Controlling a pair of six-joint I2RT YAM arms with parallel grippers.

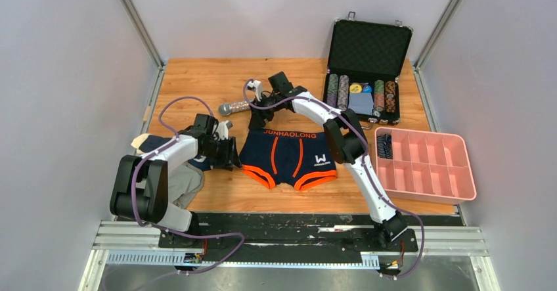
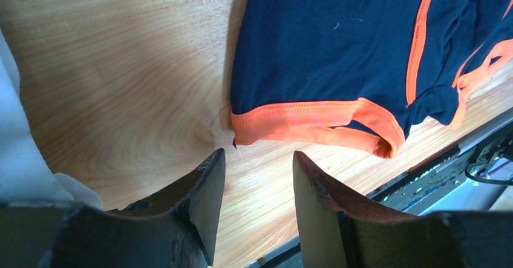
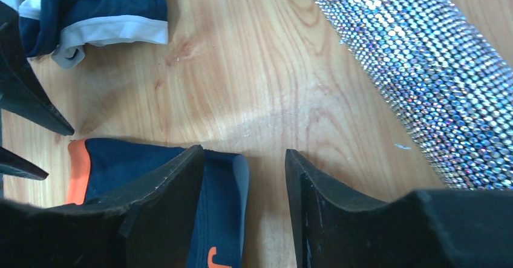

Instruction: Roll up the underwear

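Note:
Navy boxer briefs with orange trim and a JUNHAOLONG waistband lie flat mid-table. At their lower left corner, my left gripper is open just short of the orange leg hem, nothing between its fingers. My right gripper is at the waistband's top left corner, fingers parted around the edge of the fabric, not closed on it. In the right wrist view, the left gripper's dark fingertips show at the left edge.
A pile of clothing lies at left. A glittery microphone lies behind the briefs. An open chip case stands back right; a pink divided box holding a rolled item sits front right.

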